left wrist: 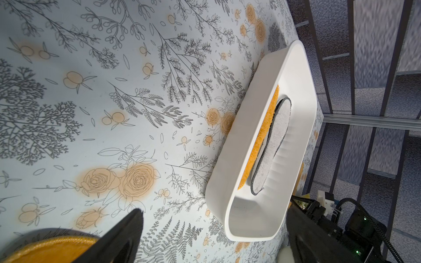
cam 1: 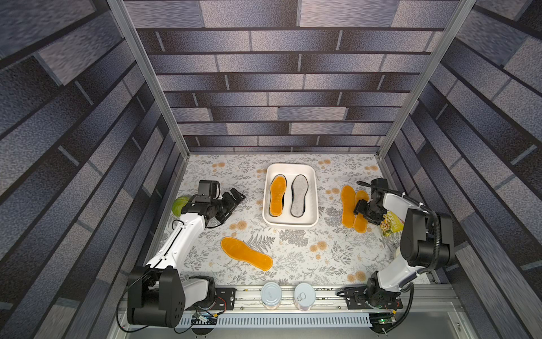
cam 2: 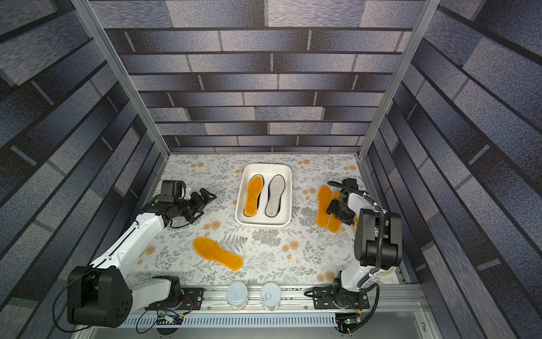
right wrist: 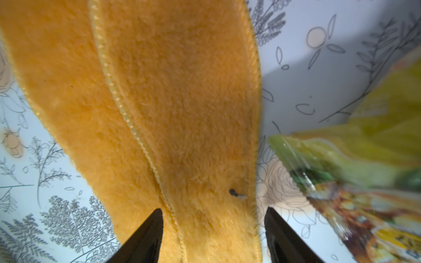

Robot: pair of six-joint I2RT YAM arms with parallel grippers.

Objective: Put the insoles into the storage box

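Note:
The white storage box [cam 1: 290, 223] holds an orange insole [cam 1: 277, 192] on its left side and a grey one [cam 1: 299, 195] on its right. Two orange insoles lie side by side on the right of the table: the outer one [cam 1: 347, 209] and the inner one [right wrist: 188, 109], which the outer overlaps slightly. My right gripper is part open over the outer insole, a finger near each long edge, not clamped. A further orange insole [cam 1: 246, 253] rests at the front left. My left gripper stands open and empty, left of the box.
A bright yellow-green packet [right wrist: 372, 166] lies close to the right gripper's outer side. Behind the left arm is a green round object [cam 1: 179, 205]. Two cans [cam 1: 271, 293] stand at the front edge. Between the box and the left gripper the table is bare.

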